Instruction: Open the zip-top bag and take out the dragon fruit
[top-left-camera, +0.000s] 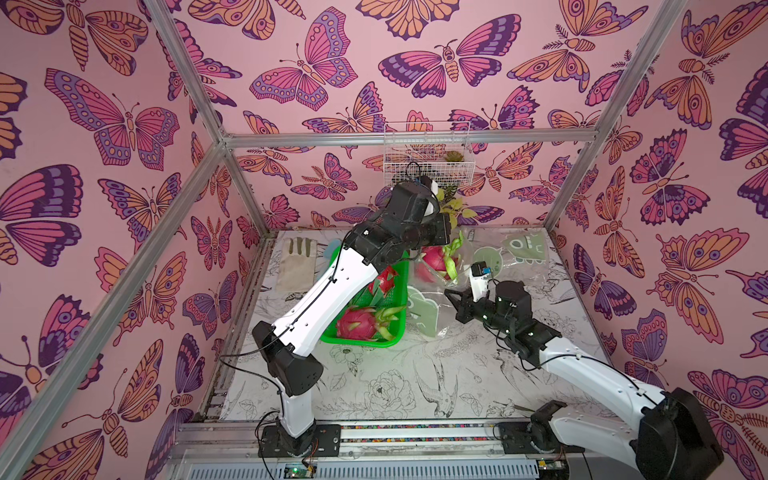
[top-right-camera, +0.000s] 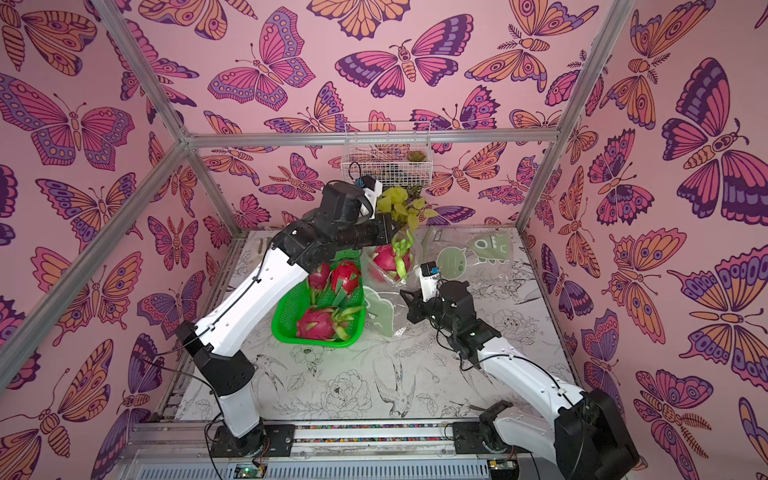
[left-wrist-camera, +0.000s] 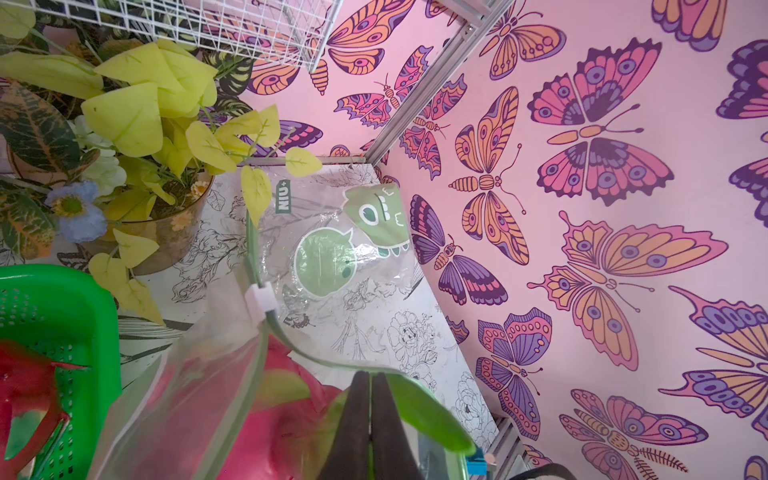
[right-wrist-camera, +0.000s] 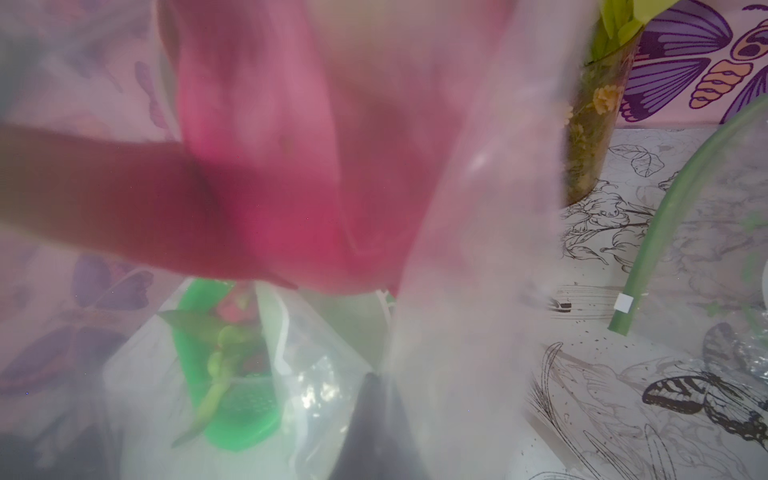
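In the top left view the clear zip top bag (top-left-camera: 426, 310) hangs below my left gripper (top-left-camera: 445, 233), bulging round a pink dragon fruit (top-left-camera: 433, 257) with green scales. The left wrist view has my left gripper shut on the dragon fruit's green scales, in the bag's open mouth; left of it, below the white slider (left-wrist-camera: 260, 301), the two rims stand apart. My right gripper (top-left-camera: 452, 297) is low at the bag's right side. Its fingers (right-wrist-camera: 374, 436) look shut, with film creases converging at the tip in the right wrist view. Film blurs and partly hides that grip.
A green basket (top-right-camera: 279, 330) holding several dragon fruits stands left of the bag. A potted plant (left-wrist-camera: 164, 232) is behind it. Another flat printed bag (top-left-camera: 524, 248) lies at the back right. The front table area is clear.
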